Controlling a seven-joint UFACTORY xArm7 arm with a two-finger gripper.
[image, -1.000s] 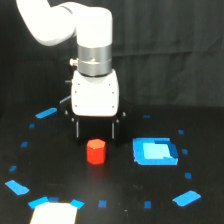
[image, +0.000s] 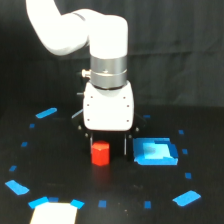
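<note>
A red block (image: 100, 153) stands on the black table, left of the middle of the camera view. Just above and behind it is my gripper (image: 108, 147), pointing down from the white arm. Its thin dark fingers are spread apart, one near the block's left side and the other well clear to its right. The block appears nearer the left finger; whether they touch cannot be told. The gripper is open.
To the right lies a blue-edged square (image: 154, 151) with a pale centre. Blue tape marks (image: 187, 198) dot the dark table. A pale cream object (image: 53, 213) sits at the front left edge. Free table surrounds the block in front.
My gripper has moved down and to the right, with its fingers still apart. The red block sits slightly further right and looks a little turned.
</note>
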